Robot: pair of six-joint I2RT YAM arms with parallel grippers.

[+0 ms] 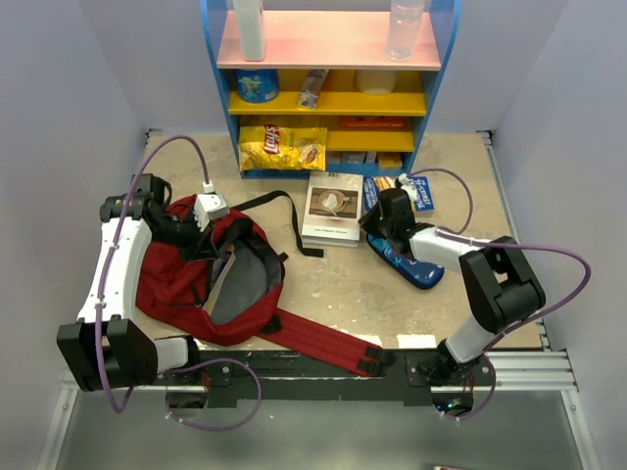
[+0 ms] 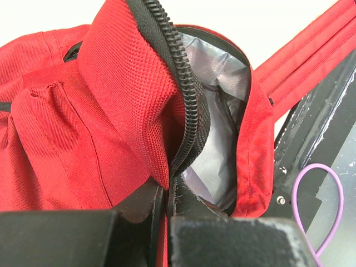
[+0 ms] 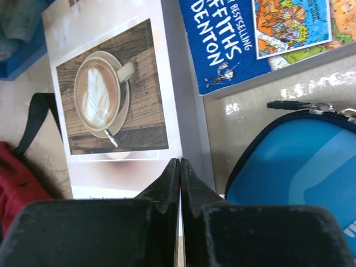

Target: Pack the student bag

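Note:
The open red backpack [image 1: 167, 284] lies at the left, its grey lining showing. My left gripper is shut on the zippered fabric edge of its opening. A white book with a coffee-cup cover [image 1: 318, 227] lies flat in front of the shelf. In the right wrist view my right gripper is shut with nothing between its fingers, tips by the book's right edge. The book is outside the fingers. A blue pencil case [image 3: 295, 167] sits to their right, and a blue comic book [image 3: 222, 50] lies beyond.
The shelf unit [image 1: 436, 78] stands at the back, with a yellow chips bag [image 1: 279, 147] on a lower shelf. A black strap [image 1: 297, 227] runs between backpack and book. Red straps [image 1: 323, 343] reach the front edge. Bare table lies in the middle.

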